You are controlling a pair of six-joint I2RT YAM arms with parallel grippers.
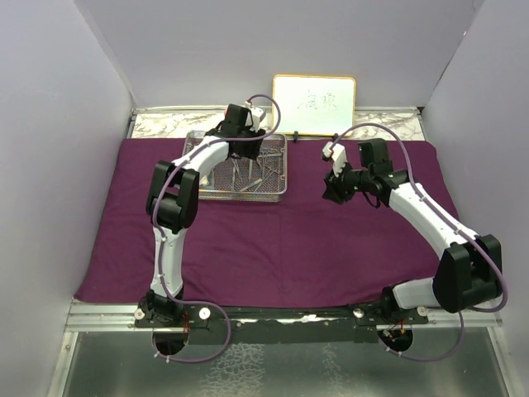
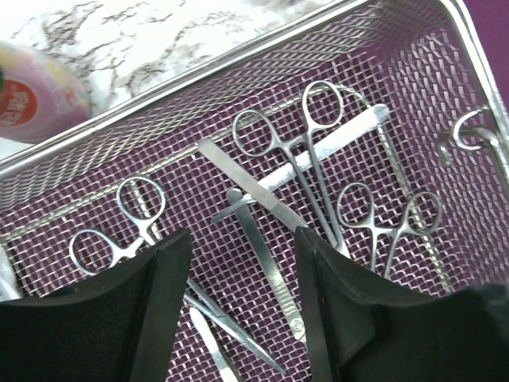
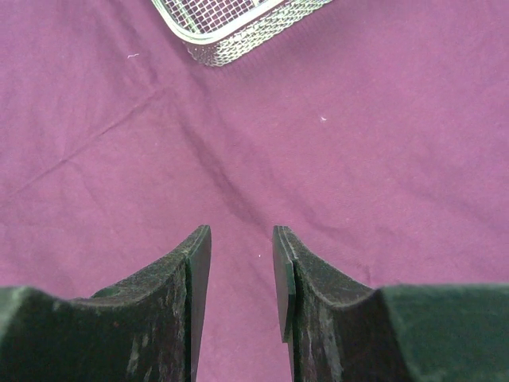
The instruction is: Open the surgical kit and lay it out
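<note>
A wire mesh basket [image 1: 235, 195] at the back left holds steel instruments. My left gripper [image 1: 254, 147] is over it, fingers apart and empty. In the left wrist view, scissor-like instruments [image 2: 149, 231], a flat strip [image 2: 231, 167] and a perforated strip [image 2: 270, 270] lie on the mesh beneath the fingers. My right gripper [image 1: 335, 188] stands open over the bare purple cloth [image 3: 350, 159], right of the basket, whose corner [image 3: 211, 52] shows in the right wrist view.
A white board [image 1: 314, 103] stands at the back. A pink bottle [image 2: 36, 99] is on the marble strip behind the basket. Cloth in front and to the right is clear. Grey walls bound both sides.
</note>
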